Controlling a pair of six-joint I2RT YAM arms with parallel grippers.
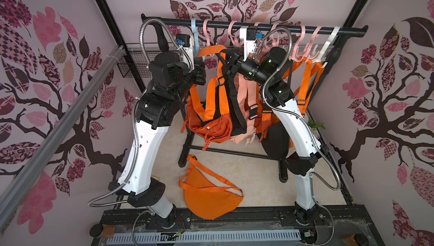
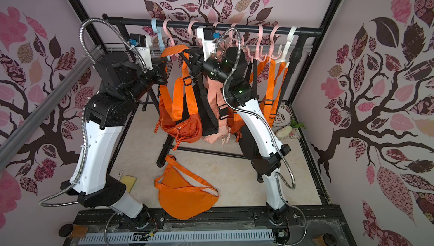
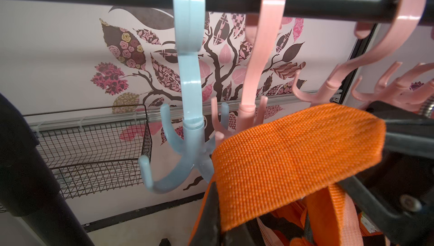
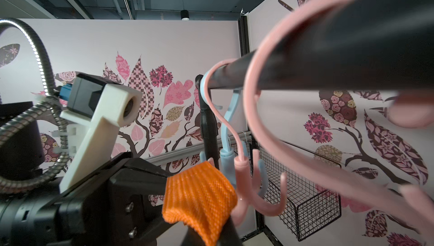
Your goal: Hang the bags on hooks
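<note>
An orange strap (image 3: 298, 155) is stretched level at hook height between my two grippers, in front of the pink (image 3: 246, 114) and light-blue (image 3: 192, 142) hooks. My left gripper (image 1: 199, 56) is at its left end and my right gripper (image 1: 222, 57) at its right end, both shut on it. The strap hides most of the fingertips. Below hangs orange bag material (image 1: 210, 128). Whether the strap rests on any prong is hidden.
A black rail (image 1: 171, 21) carries several hooks with bags and straps. A wire basket (image 3: 99, 151) is behind. Another orange bag (image 1: 210, 196) lies on the floor between the arm bases.
</note>
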